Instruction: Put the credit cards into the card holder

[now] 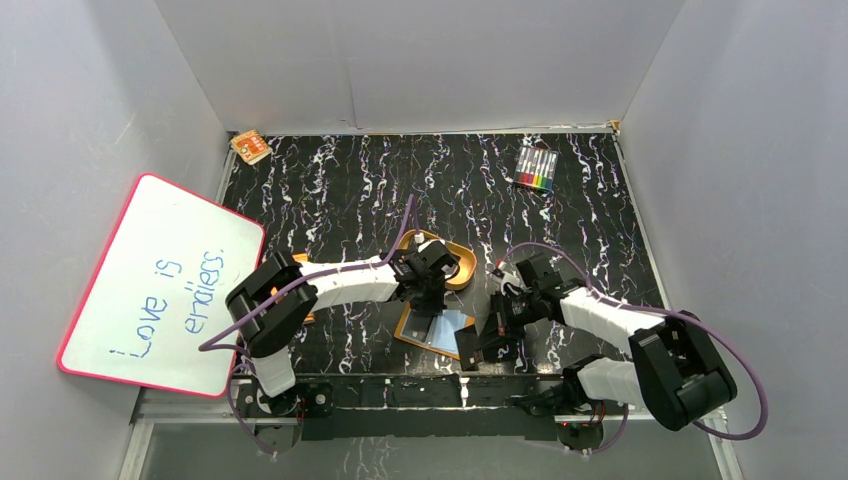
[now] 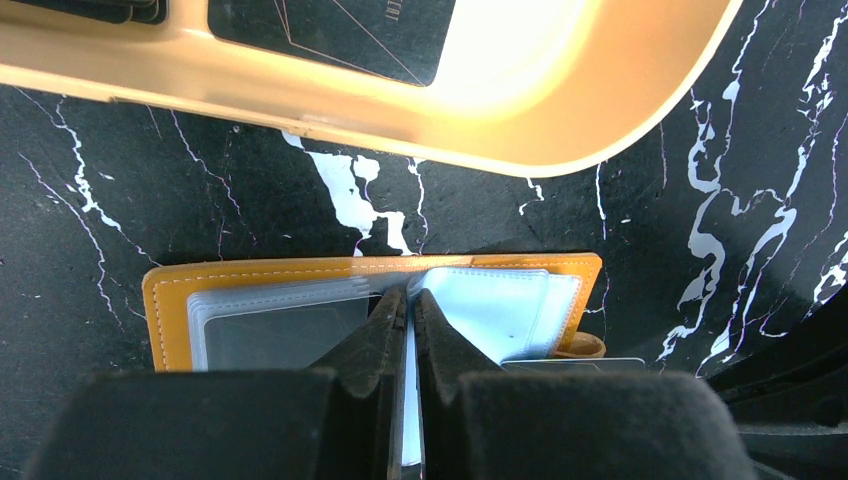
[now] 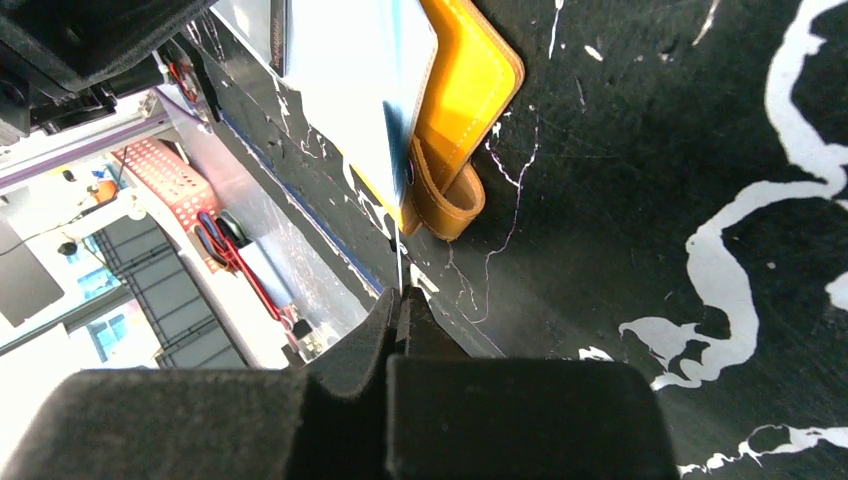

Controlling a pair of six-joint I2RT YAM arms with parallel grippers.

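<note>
An orange card holder (image 2: 172,310) with clear and pale blue sleeves (image 2: 480,310) lies open on the marble table. My left gripper is shut, its tips down on the sleeves at the middle of the holder. My right gripper is shut at the holder's strap end (image 3: 445,200); a thin pale edge runs up from its tips, and I cannot tell whether it is held. Just behind the holder, an orange tray (image 2: 560,140) contains dark cards (image 2: 320,30).
A set of markers (image 1: 536,168) lies at the back right, an orange packet (image 1: 250,146) at the back left. A whiteboard (image 1: 160,280) lies at the left. The back middle of the table is clear.
</note>
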